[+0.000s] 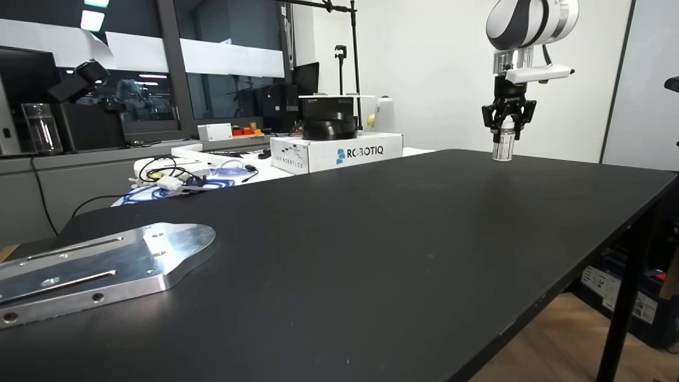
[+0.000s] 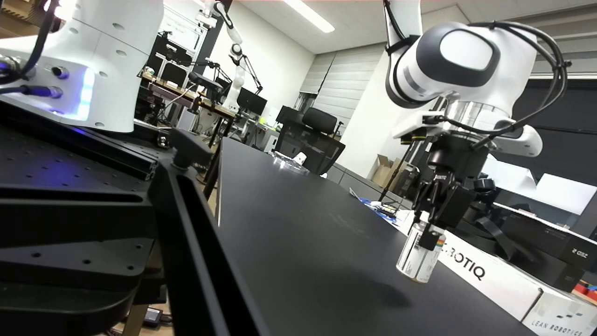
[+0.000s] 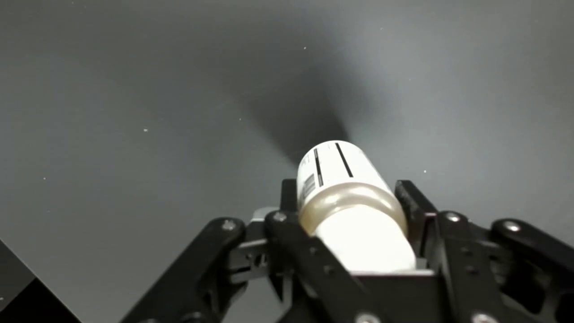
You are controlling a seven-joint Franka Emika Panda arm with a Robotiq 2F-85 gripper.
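A small bottle [image 3: 339,168] with a white cap, a pale gold shoulder and a printed white label is held between the two black fingers of my gripper. Exterior view 2 shows the bottle [image 2: 418,255] tilted slightly, its base above the table beside a dark shadow. Over the far end of the table, the gripper [image 1: 508,127] points downward with the bottle [image 1: 503,146] hanging beneath it, nearly upright in that view. The fingers hide part of the bottle's sides.
The black tabletop [image 1: 382,254] is wide and mostly clear. A silver metal plate [image 1: 121,261] lies at its near left. Beyond the far edge stand a white Robotiq box [image 1: 356,153] and tangled cables [image 1: 172,181].
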